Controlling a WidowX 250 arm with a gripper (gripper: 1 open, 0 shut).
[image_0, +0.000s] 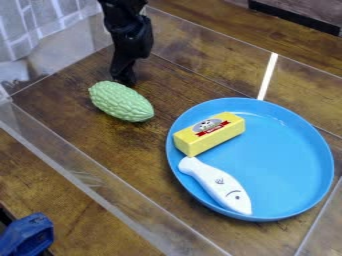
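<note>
My black gripper (123, 72) hangs low at the top left, just above and behind a green bumpy gourd-like object (120, 101) lying on the dark wood. Its fingers are dark and hard to make out, with nothing visible held between them. To the right, a blue plate (281, 160) holds a yellow box (209, 133) with a printed label and a white fish-shaped toy (214, 185) below it.
A white strip (267, 75) lies on the wood above the plate. A blue object (24, 236) sits at the bottom left, and grey cloth (27, 35) at the top left. Bare wood is free between the gripper and the plate.
</note>
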